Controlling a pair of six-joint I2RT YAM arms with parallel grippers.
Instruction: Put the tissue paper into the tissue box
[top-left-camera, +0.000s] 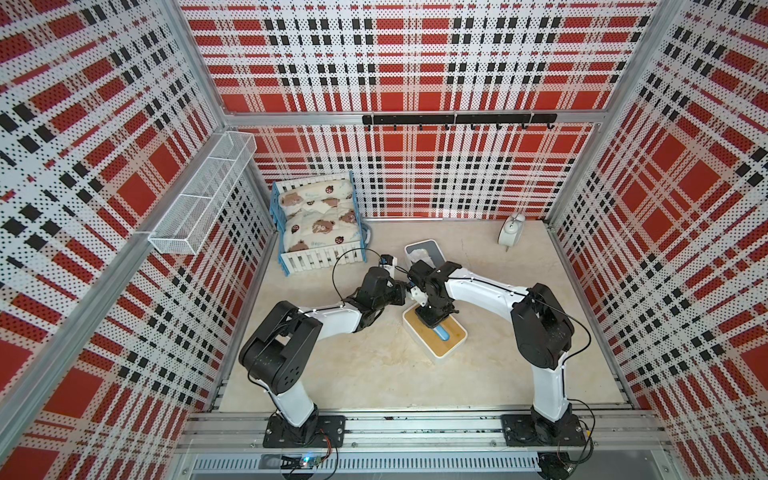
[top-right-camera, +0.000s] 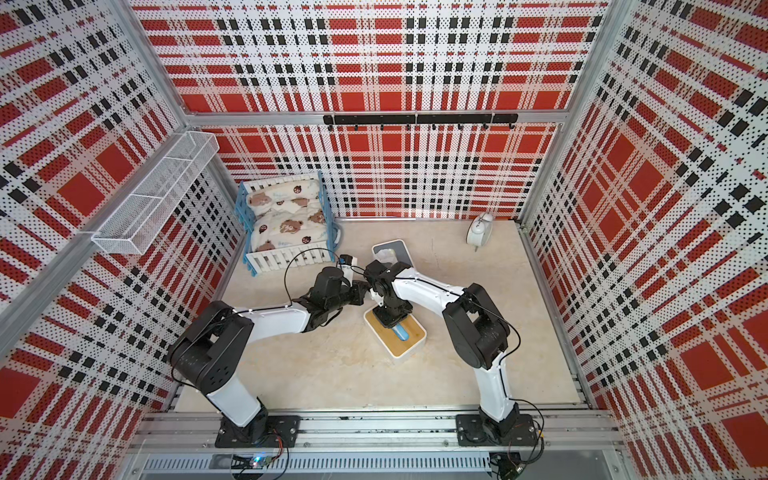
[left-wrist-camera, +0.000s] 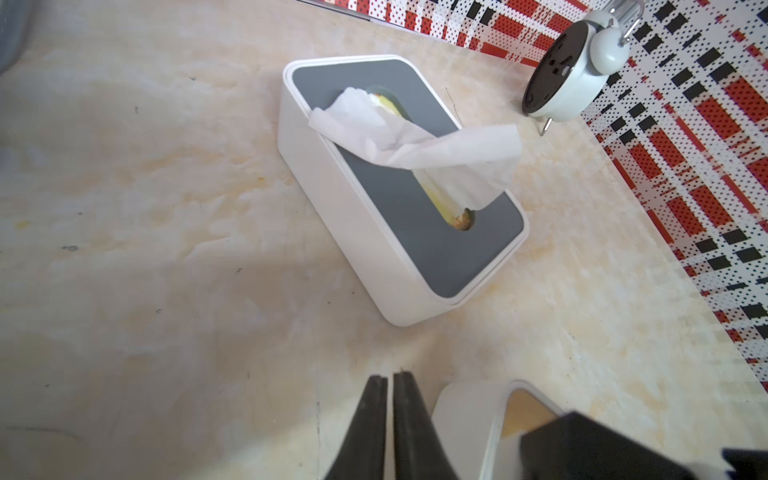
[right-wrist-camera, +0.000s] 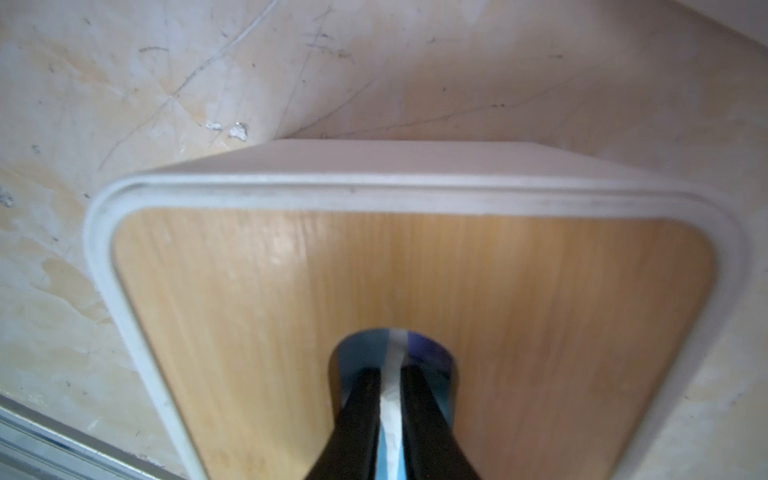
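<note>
A wooden-topped tissue box (top-right-camera: 395, 349) stands mid-table, with my right gripper over its slot, which shows blue packaging and a white strip. The right fingers are close together at the slot; whether they grip is unclear. My left gripper is just beside that box, its fingers nearly together; what is between them cannot be seen. Behind stands a grey-topped tissue box (left-wrist-camera: 448, 264) with white tissue (left-wrist-camera: 384, 136) sticking out of its slot and draped over the top.
A blue-and-white toy crib (top-left-camera: 320, 224) stands at the back left, a white alarm clock (top-left-camera: 509, 230) at the back right. A wire basket (top-left-camera: 200, 196) hangs on the left wall. The front of the table is mostly clear.
</note>
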